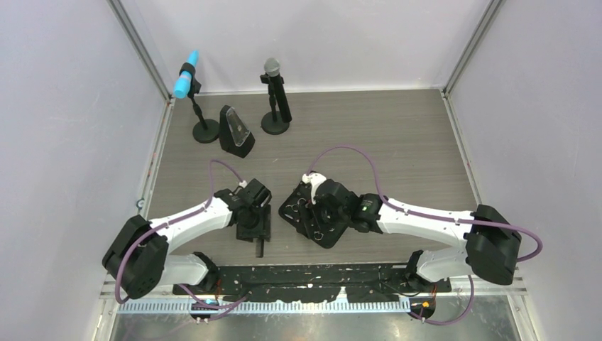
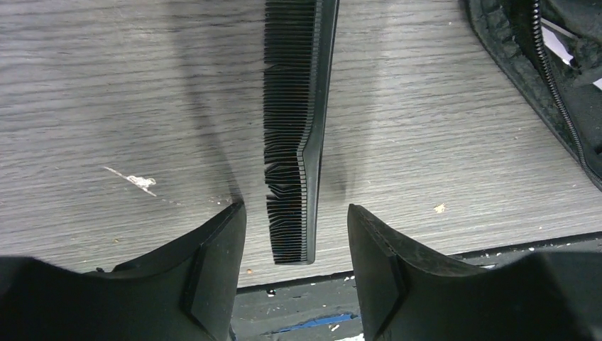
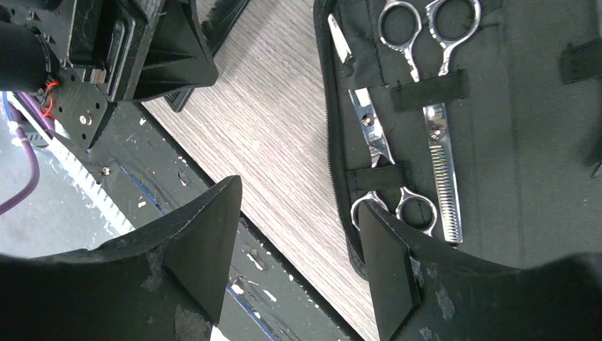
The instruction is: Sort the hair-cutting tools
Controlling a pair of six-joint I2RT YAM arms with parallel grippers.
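A black comb [image 2: 312,106] lies flat on the wooden table. In the left wrist view it runs between the open fingers of my left gripper, touching neither. From above, the left gripper [image 1: 253,229] covers most of the comb, whose near end [image 1: 260,248] sticks out. The black zip case [image 1: 334,237] lies open at the table's middle. Strapped in it are scissors [image 3: 370,131] and thinning shears [image 3: 440,163]. My right gripper is open over the case's left edge, with nothing held; one fingertip hides part of the scissors' handles.
A metronome [image 1: 236,132], a microphone on a stand [image 1: 276,99] and a stand with a blue bottle-like item [image 1: 187,79] occupy the back left. The table's right and back right [image 1: 397,142] are clear.
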